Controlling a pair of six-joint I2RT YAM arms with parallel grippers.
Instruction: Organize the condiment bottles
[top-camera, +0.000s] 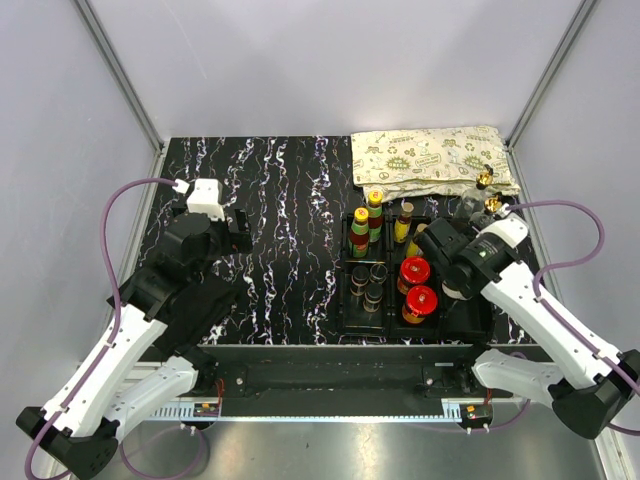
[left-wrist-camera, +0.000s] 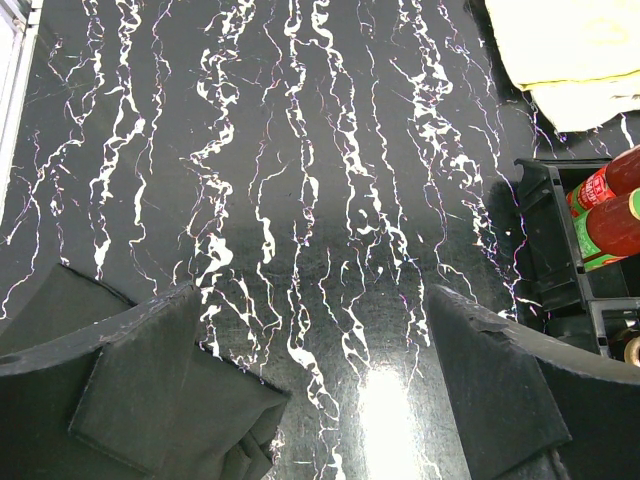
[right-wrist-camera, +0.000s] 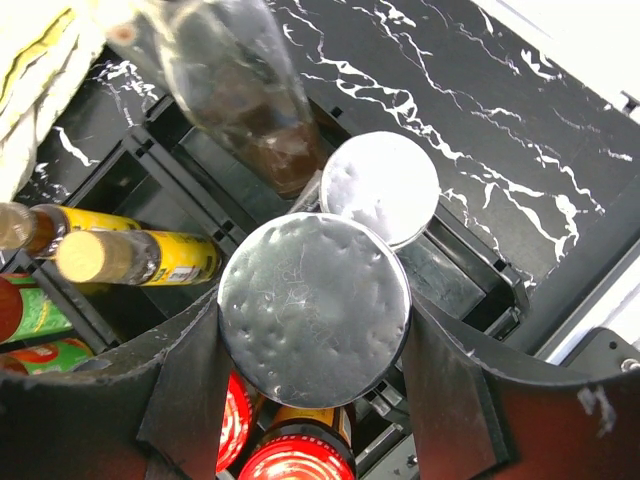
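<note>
In the right wrist view my right gripper is shut on a silver-lidded jar (right-wrist-camera: 312, 305), held above the black divided organizer (top-camera: 345, 320). Beside it are another silver lid (right-wrist-camera: 380, 185), yellow-label bottles (right-wrist-camera: 180, 258), red-lidded jars (top-camera: 419, 301) and tall glass bottles (right-wrist-camera: 240, 100). Green-label sauce bottles (top-camera: 360, 235) and small dark jars (top-camera: 373, 298) fill the organizer's left side. My left gripper is open and empty over bare countertop at the left.
A folded patterned cloth (top-camera: 425, 160) lies behind the organizer. A black cloth (left-wrist-camera: 230, 420) lies under the left arm. The middle of the marble-look counter (top-camera: 280, 230) is clear.
</note>
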